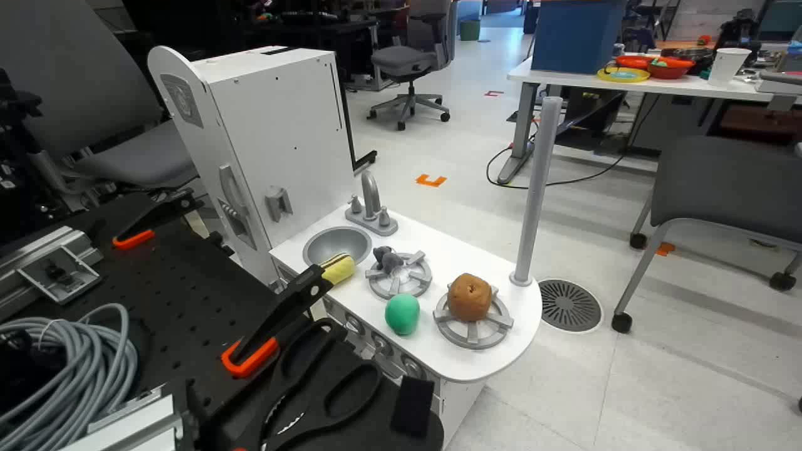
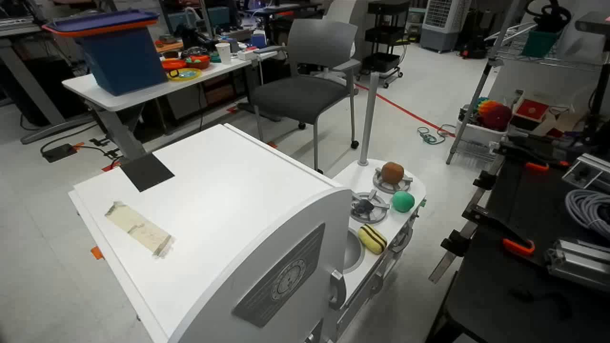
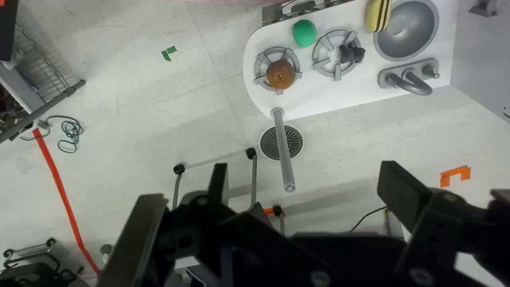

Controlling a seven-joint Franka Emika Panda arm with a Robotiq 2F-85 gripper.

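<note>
High over the toy kitchen my gripper is open, its fingers wide apart with floor, chair legs and the top of a grey post showing between them. On the white counter [image 1: 481, 255] a brown ball-like object [image 1: 470, 297] rests on the burner nearest the counter's rounded end. A green round object [image 1: 402, 313] lies on bare counter between the two burners, close to the front edge. Small dark grey pieces [image 3: 351, 53] sit on the other burner. The yellow object with dark stripes [image 2: 372, 239] lies beside the grey sink [image 3: 407, 29], by its rim. Neither exterior view shows the gripper.
A tall grey post [image 1: 537, 188] rises from the counter's back edge near the brown object. The faucet [image 1: 370, 203] stands behind the sink, and a white cabinet [image 1: 270, 135] closes off that end. A black table [image 2: 514, 217] with clamps stands along the front.
</note>
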